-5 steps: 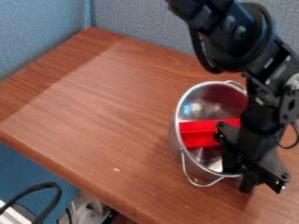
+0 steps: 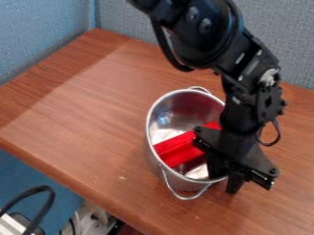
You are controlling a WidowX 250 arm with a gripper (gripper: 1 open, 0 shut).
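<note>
A silver metal pot (image 2: pixel 161 123) with wire handles stands on the wooden table at centre right. Inside it lies a red object (image 2: pixel 178 147) with something white beside it. My black gripper (image 2: pixel 227 174) is down at the pot's right side, over its front right rim; its fingertips are dark and partly hidden, so whether it grips the rim cannot be told.
The wooden table (image 2: pixel 86 101) is bare to the left and behind. Blue-grey padded walls (image 2: pixel 31 41) border it at the back and left. Cables lie below the table's front left edge.
The pot, with the red object inside, and my gripper have moved leftward together across the table. The pot's handles remain in view.
</note>
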